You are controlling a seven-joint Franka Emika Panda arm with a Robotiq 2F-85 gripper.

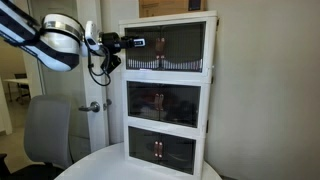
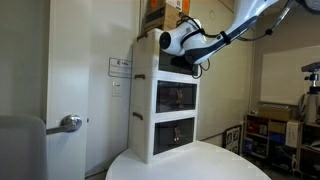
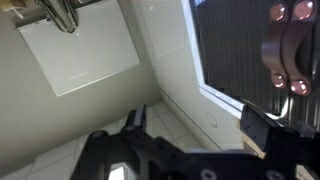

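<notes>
A tall white cabinet has three stacked sections, each with a pair of dark doors. On the top section, the doors carry two brown-red handles, side by side in the middle. In exterior view 1 my gripper is in front of the upper left door, just left of those handles. The wrist view has the handles large at upper right, beyond the fingertips. Its fingers are spread apart with nothing between them. All the doors appear closed.
The cabinet stands on a round white table, whose front is bare. A cardboard box sits on top of the cabinet. A grey chair and a door with a lever handle are nearby.
</notes>
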